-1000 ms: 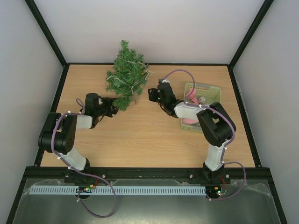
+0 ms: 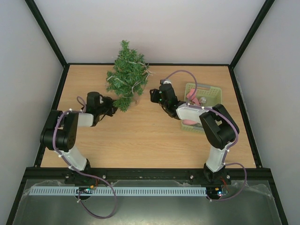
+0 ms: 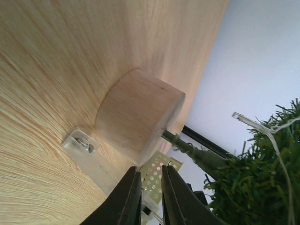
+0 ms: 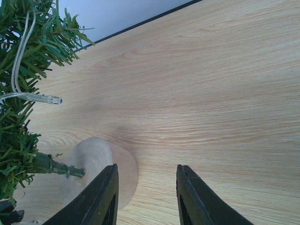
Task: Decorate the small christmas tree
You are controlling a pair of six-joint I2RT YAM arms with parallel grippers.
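Observation:
The small green tree (image 2: 126, 75) stands at the back middle, light strands on its branches. Its round wooden base (image 3: 133, 112) and green stem (image 3: 206, 159) show in the left wrist view, beside a clear plastic piece (image 3: 86, 159). My left gripper is low by the base, fingers close together; what is between them is unclear. My right gripper stands to the tree's right, fingers apart, empty, with the base (image 4: 119, 173) beyond its left finger and a clear wire end (image 4: 44, 98) on the branches above.
A pale green basket (image 2: 211, 96) with pink items and a silver ball sits at the right, partly under the right arm. The table (image 2: 131, 145) is clear at the front middle.
The left arm's elbow has shifted slightly, up and back. The right gripper has moved very slightly right in the top view. The tree looks unchanged.

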